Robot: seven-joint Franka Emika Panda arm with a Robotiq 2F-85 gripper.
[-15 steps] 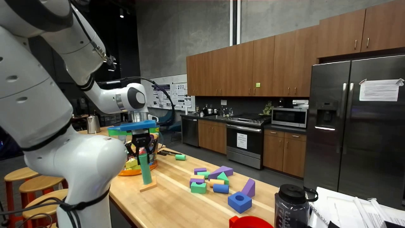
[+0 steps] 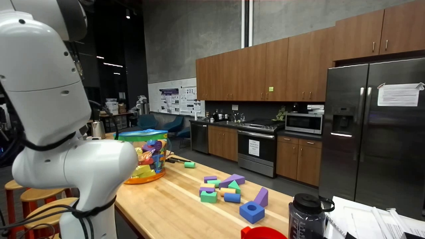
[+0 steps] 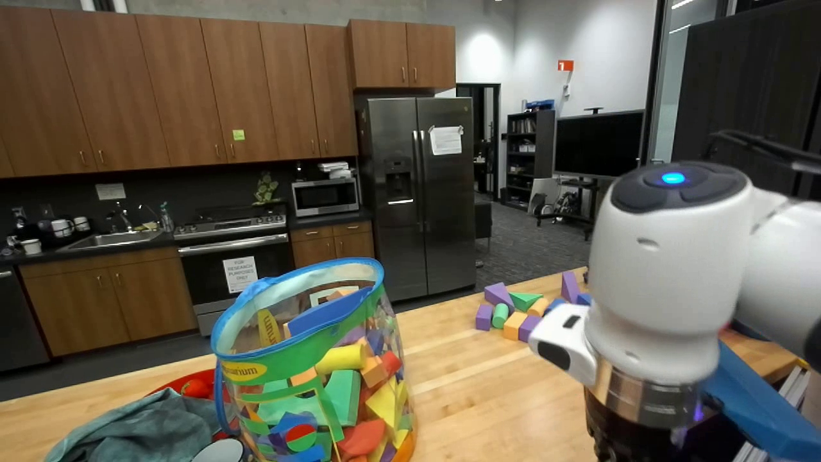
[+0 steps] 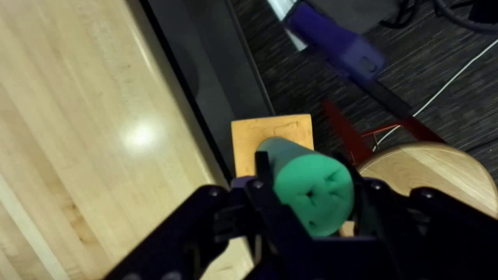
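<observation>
In the wrist view my gripper is shut on a green cylinder [image 4: 313,196], with its round, pitted end facing the camera. Beyond the cylinder's far end appears a flat orange square block [image 4: 247,142], partly covered by the cylinder; whether the two are joined cannot be told. Both appear past the edge of the wooden table [image 4: 84,116], over a dark ledge and the floor. In exterior view 2 the hand hangs at the lower right and its fingertips are cut off. Exterior view 1 does not show the gripper.
Several foam blocks [image 2: 215,190] lie grouped on the table, with a blue holed block [image 2: 251,211] near them. A clear bag of blocks [image 3: 338,393] stands on the table. A stool [image 4: 434,172] is beside the table. A dark bottle [image 2: 306,217] stands near papers.
A second ago the gripper held the green cylinder upright over the table beside the bag, the orange square at its foot. Since then the gripper has moved out of exterior view 1.
</observation>
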